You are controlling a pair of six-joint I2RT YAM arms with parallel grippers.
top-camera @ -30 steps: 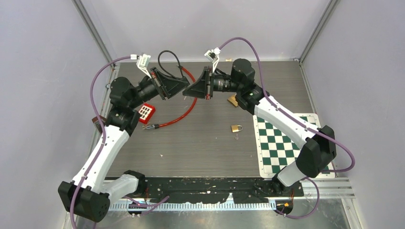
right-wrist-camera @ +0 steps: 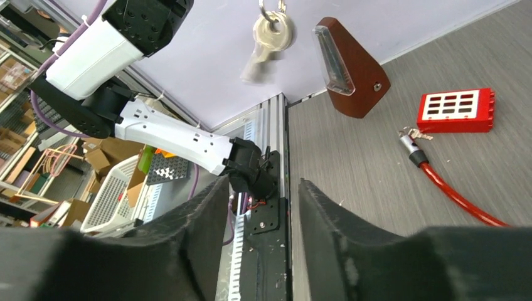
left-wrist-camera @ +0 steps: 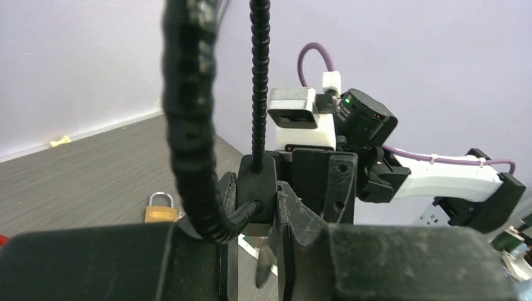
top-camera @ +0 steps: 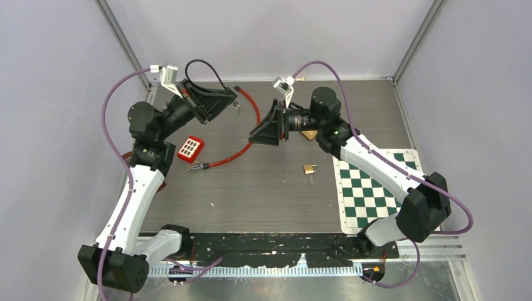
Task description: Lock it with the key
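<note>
My left gripper (top-camera: pixel 234 95) is shut on the small black body of a cable lock (left-wrist-camera: pixel 256 188), whose black ribbed cable rises in a loop above the fingers. A blurred key (left-wrist-camera: pixel 265 266) hangs below the lock body in the left wrist view. In the right wrist view the keys (right-wrist-camera: pixel 274 31) dangle from a metal ring at the top, partly smeared by motion. Facing the lock from the right, a short gap away, is my right gripper. Its fingers stand apart, with nothing between them.
A brass padlock (top-camera: pixel 310 168) lies on the table near a green checkered board (top-camera: pixel 366 195). A red cable (top-camera: pixel 249 148) curves under both grippers, with a red box (top-camera: pixel 191 148) to its left. Bare table lies at the front middle.
The grippers were close together at the lock; now they are apart. The left has drawn back to the left with the lock, the right has opened and shifted right and downward in view.
</note>
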